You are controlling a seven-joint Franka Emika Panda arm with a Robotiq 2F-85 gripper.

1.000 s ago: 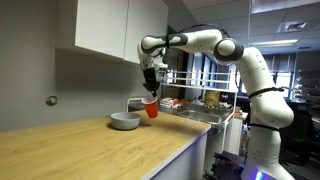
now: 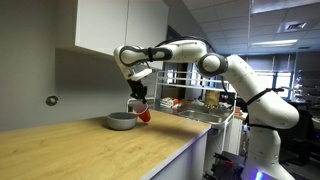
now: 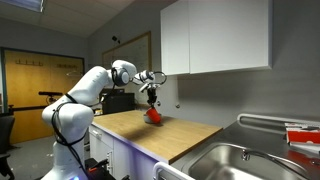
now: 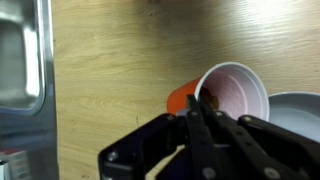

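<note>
An orange-red cup (image 2: pixel 144 114) with a pale inside is held by my gripper (image 2: pixel 141 99), just right of a grey bowl (image 2: pixel 121 122) in exterior view 1. The cup leans. In the wrist view the dark fingers close on the near side of the cup's rim (image 4: pixel 243 78), and its mouth faces partly toward the camera. The bowl (image 4: pixel 300 112) shows at the right edge there, right against the cup in the picture; whether they touch I cannot tell. Exterior view 2 has the cup (image 3: pixel 153 116) in front of the bowl.
A wooden counter (image 2: pixel 95 150) stretches left with plenty of bare room. The wrist view has a metal sink (image 4: pixel 25 60) at left. White cabinets (image 3: pixel 230 38) hang above the counter. The sink (image 3: pixel 240 163) lies in the foreground of exterior view 2.
My gripper has carried the cup left and slightly down, toward the bowl, and the cup leans more. The bowl appears a little further left than before.
</note>
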